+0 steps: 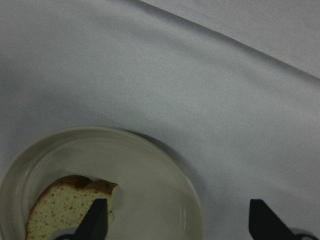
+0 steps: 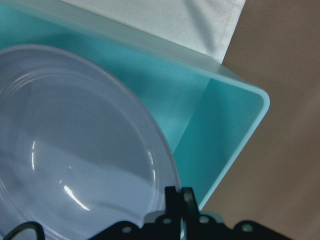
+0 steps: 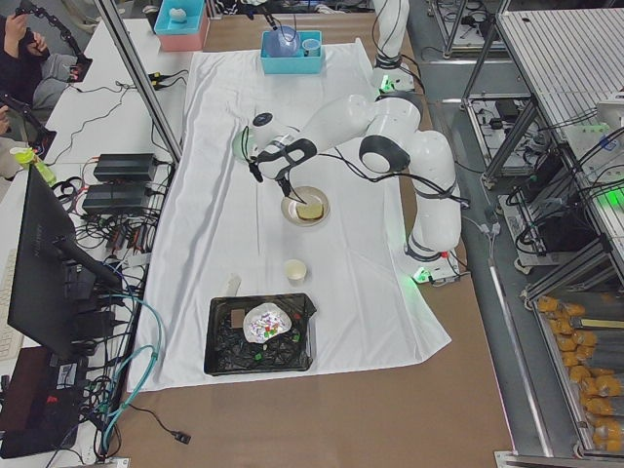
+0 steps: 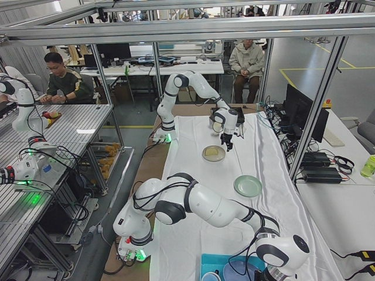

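A beige plate [image 4: 213, 157] with a slice of bread [image 1: 65, 210] lies mid-cloth. My left gripper hangs beside and above it, open, with plate, cloth and the edge of the bread visible between its fingertips. A blue-grey plate [image 2: 80, 135] is inside a turquoise bin [image 2: 225, 130] at the far end of the cloth in the camera left view. My right gripper is shut at that plate's rim; whether the rim is between its fingers I cannot tell.
A green plate [image 4: 248, 186] lies on the cloth. A cream cup [image 3: 295, 271] and a black tray [image 3: 224, 351] with a white dish of small coloured bits are at the other end. The cloth between is mostly clear.
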